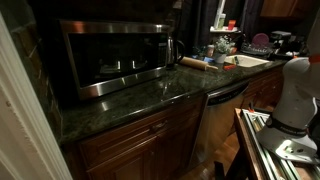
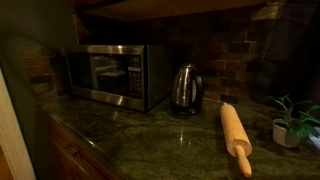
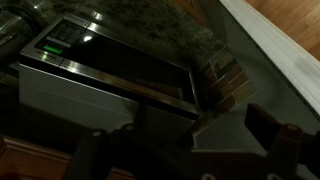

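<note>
The stainless microwave (image 1: 118, 58) stands on the dark green counter, its door closed; the second exterior view shows it at the left (image 2: 108, 75). From above, my wrist view has the microwave (image 3: 110, 85) lying slantwise, with a green lit display near its upper left end. My gripper is open in the lower part of that view, its dark fingers spread wide and nothing between them. In the first exterior view only the white arm (image 1: 290, 125) shows at the right edge; the gripper itself is not visible there.
Right of the microwave stand a kettle (image 2: 187, 88), a wooden rolling pin (image 2: 235, 138) and a potted plant (image 2: 290, 125). A sink (image 1: 246, 61) and dish items lie farther right. The counter (image 1: 130, 108) in front of the microwave is clear.
</note>
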